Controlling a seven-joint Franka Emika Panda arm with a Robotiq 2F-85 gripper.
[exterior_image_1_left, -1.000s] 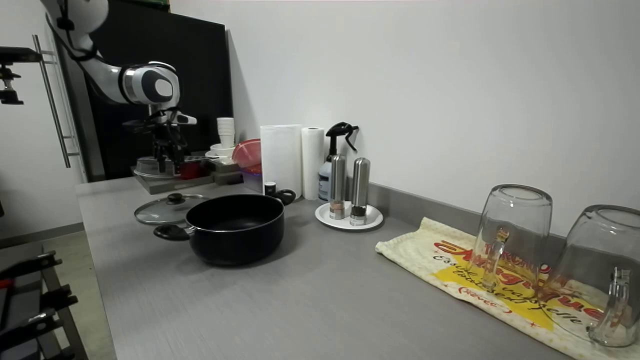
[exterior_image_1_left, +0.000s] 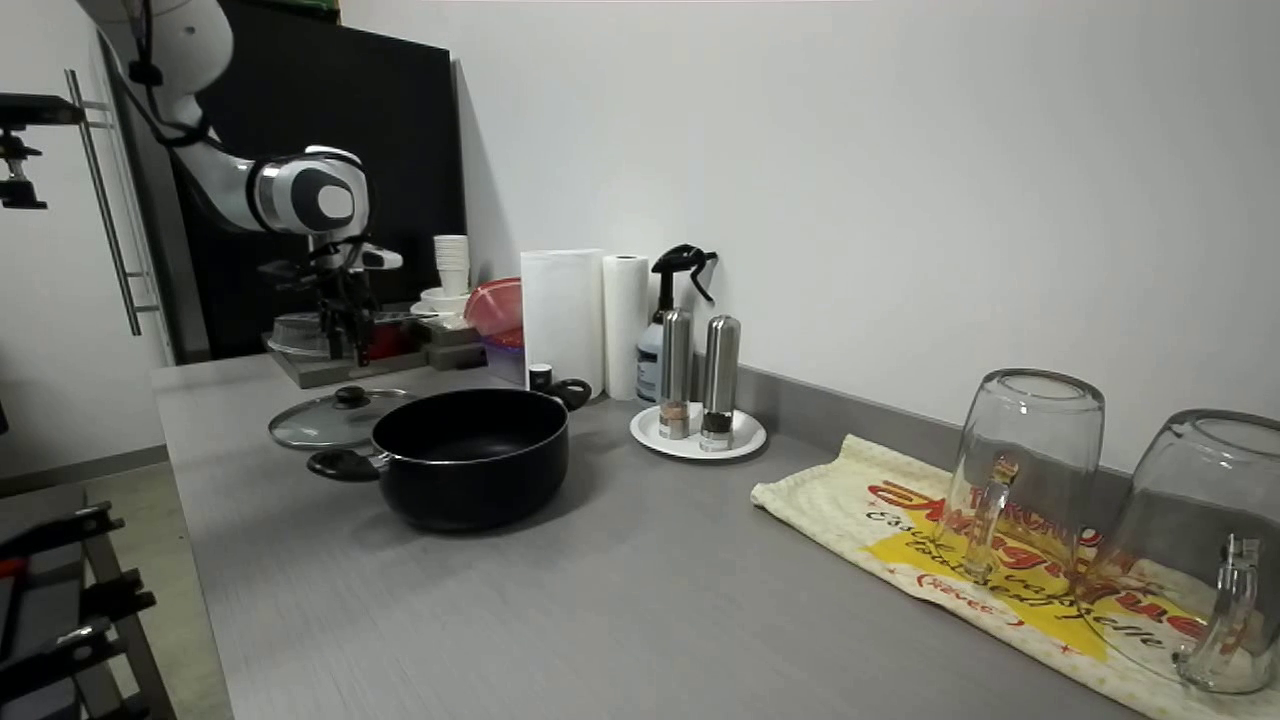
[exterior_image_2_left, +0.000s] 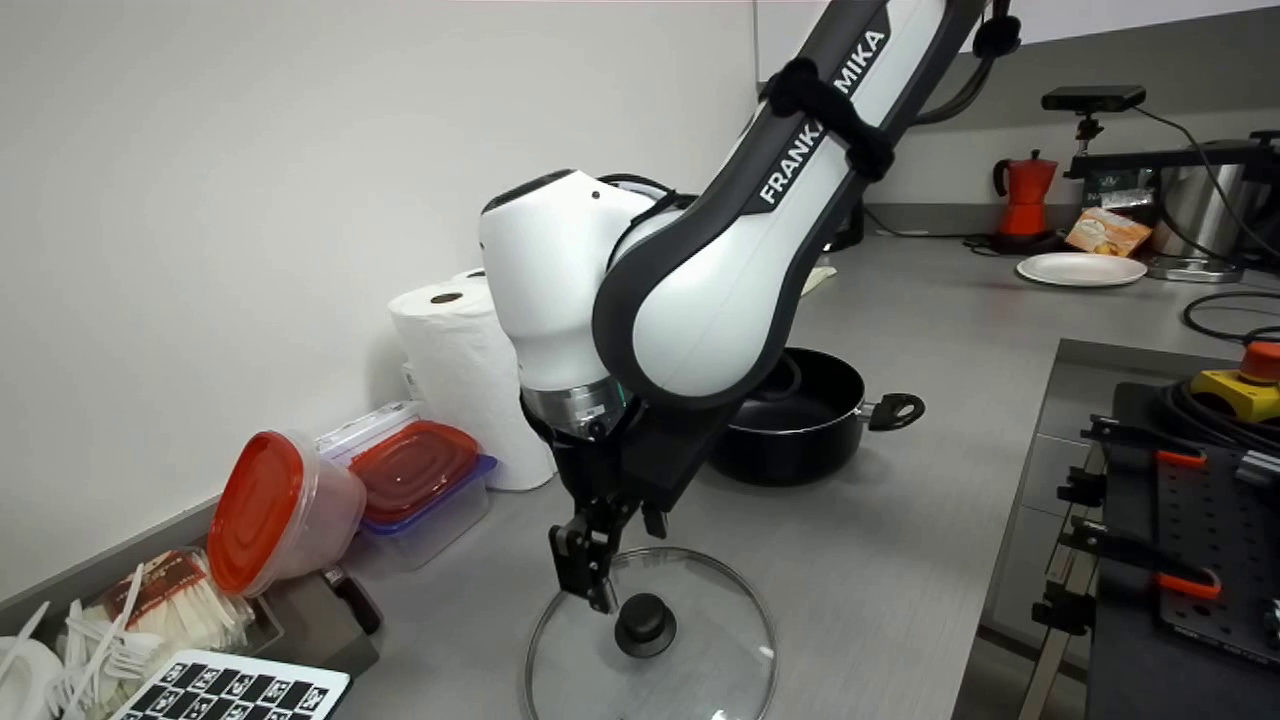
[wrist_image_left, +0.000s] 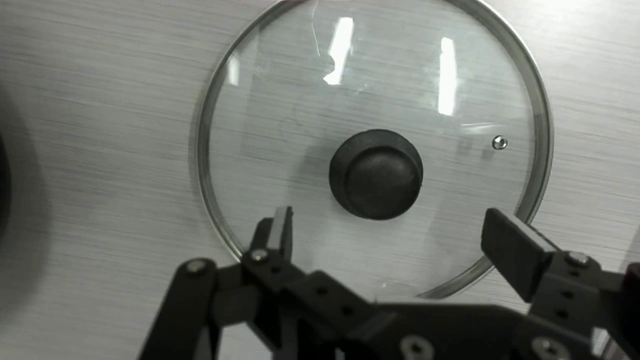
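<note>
A round glass lid (wrist_image_left: 264, 150) with a metal rim lies on the grey counter, its black knob (wrist_image_left: 376, 175) uppermost. Above the lid is my gripper, open, with its fingers spread wide and nothing between them. In the wrist view the knob shows ahead of the fingertips, between their two lines. The black pot (exterior_image_1_left: 474, 480), uncovered and empty as far as its inside shows, stands beside the lid (exterior_image_1_left: 324, 422). From the second exterior side, the gripper (exterior_image_2_left: 624, 564) hangs over the lid's edge close to the knob (exterior_image_2_left: 645, 624).
Paper towel rolls (exterior_image_2_left: 480, 372) and red-lidded containers (exterior_image_2_left: 414, 474) line the wall. A white plate (exterior_image_1_left: 756, 434) carries two grinders. Glass mugs (exterior_image_1_left: 1020, 480) stand upside down on a cloth (exterior_image_1_left: 888, 510). The counter's front middle is clear.
My arm and gripper have come down and slightly to the right in the first exterior view. Lid and pot have stayed in place.
</note>
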